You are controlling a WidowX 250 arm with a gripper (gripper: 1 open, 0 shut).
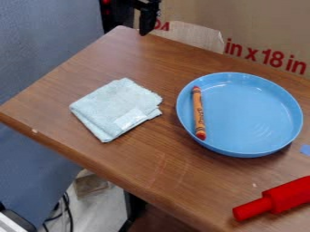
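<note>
A folded pale blue cloth (115,109) lies on the left half of the wooden table (127,63). To its right, a round blue plate (248,113) holds an orange crayon (198,111) near its left side. A red cylinder with a narrower end (285,198) lies at the front right. The black gripper (145,20) is at the top edge of the view, above the table's far end and mostly out of frame; whether it is open or shut is unclear.
A cardboard sheet (260,36) with red lettering stands behind the table. A small blue piece (305,149) is at the right edge. The table's back left is clear. Cables lie below the left edge.
</note>
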